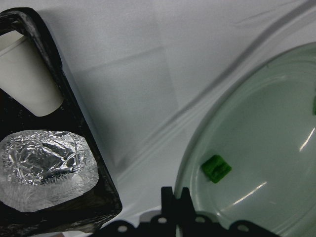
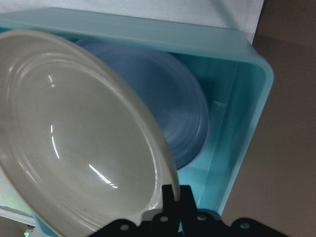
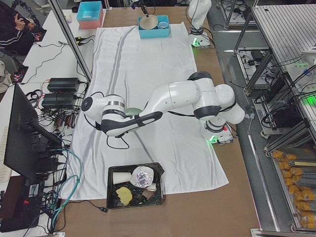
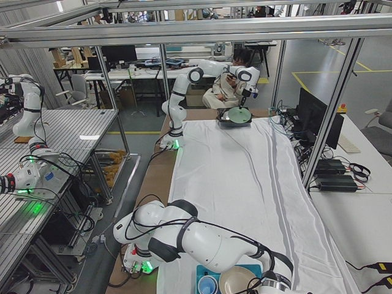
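My left gripper is shut on the rim of a pale green plate [image 1: 256, 143], which has green pieces [image 1: 215, 169] on it and hangs beside a black tray [image 3: 113, 202]. The tray holds a white cup [image 1: 29, 74], a foil-covered dish [image 1: 47, 168] and, in the camera left view, a yellow item [image 3: 124, 195]. At the other end of the cloth, my right gripper is shut on the rim of a cream plate [image 2: 79, 133], over a light blue bin [image 2: 247, 98] with a blue dish [image 2: 177, 113] inside.
The white cloth [image 3: 148, 54] between bin and tray is mostly clear. A monitor [image 3: 19, 138], cables and black boxes [image 3: 59, 98] line the left side in the camera left view. Metal frame posts stand along both sides.
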